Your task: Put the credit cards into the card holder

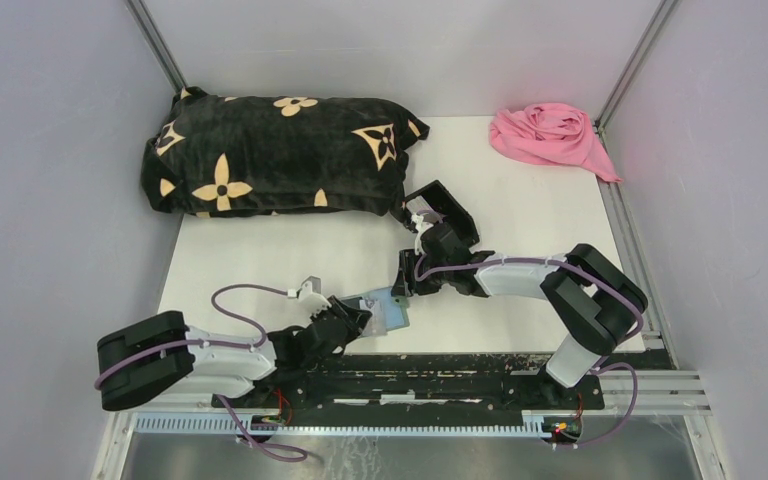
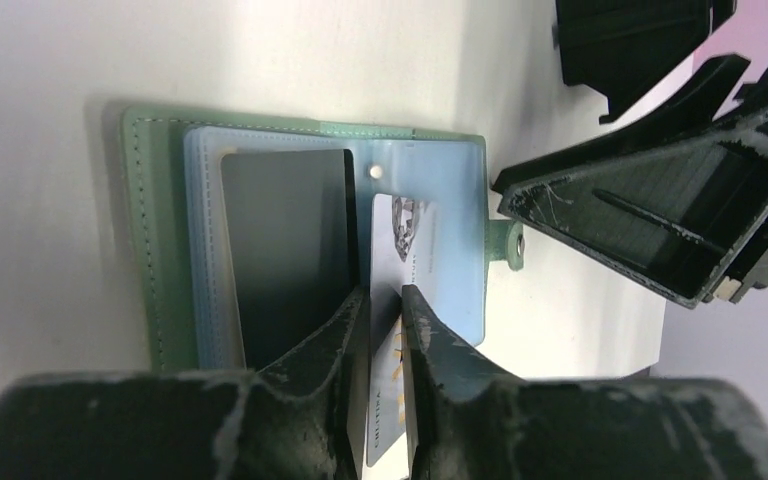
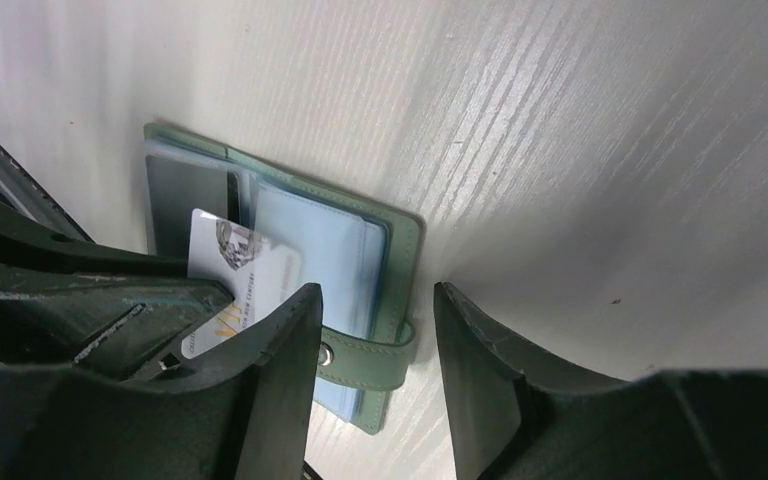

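Note:
The open card holder [image 1: 393, 312] lies on the white table, green outside with light blue sleeves and a dark pocket. A white card [image 2: 388, 250] lies over its blue sleeve, between the fingertips of my left gripper; whether they grip it cannot be told. My left gripper [image 1: 353, 312] is low over the holder's left part. My right gripper stands open at the holder's strap end, the green strap between its fingers; in the left wrist view it is at the upper right.
A black box [image 1: 455, 215] with pale contents sits behind the right arm. A dark patterned cushion [image 1: 270, 155] lies at the back left, a pink cloth [image 1: 550, 135] at the back right. The table's front edge is just below the holder.

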